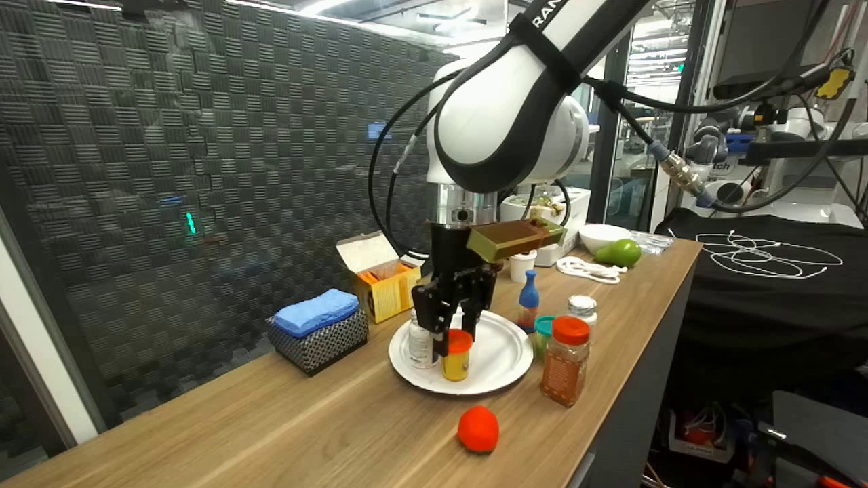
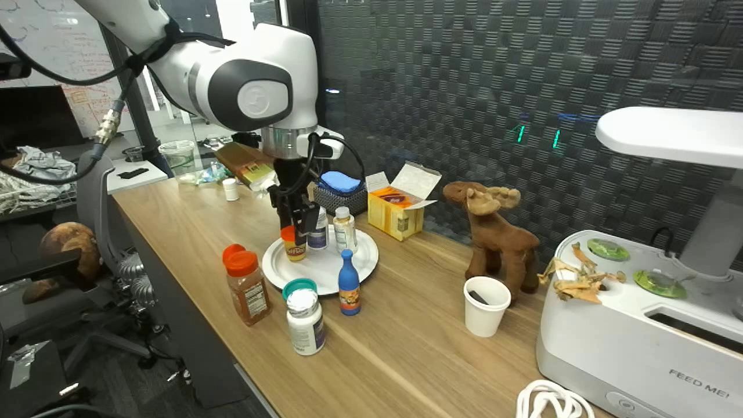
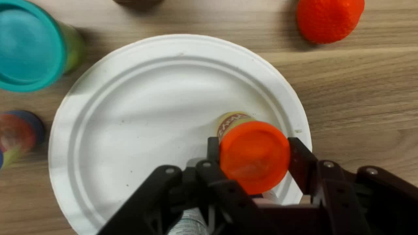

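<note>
My gripper is shut on a small yellow tub with an orange lid (image 3: pixel 254 156), one finger on either side of the lid. The tub (image 1: pixel 456 362) is upright at the near side of the white plate (image 1: pixel 496 370); whether its base touches the plate I cannot tell. Beside it on the plate stands a white bottle (image 1: pixel 420 346). A second white-capped bottle (image 2: pixel 345 231) shows on the plate in the second exterior view. My gripper's body hides part of the plate's far side.
A red-lidded spice jar (image 1: pixel 565 366), teal-lidded tub (image 3: pixel 29 47), blue bottle (image 2: pixel 349 285) and white pill bottle (image 2: pixel 305 324) crowd one side of the plate. An orange-red ball-like object (image 1: pixel 477 428) lies in front. The wood on the left is clear.
</note>
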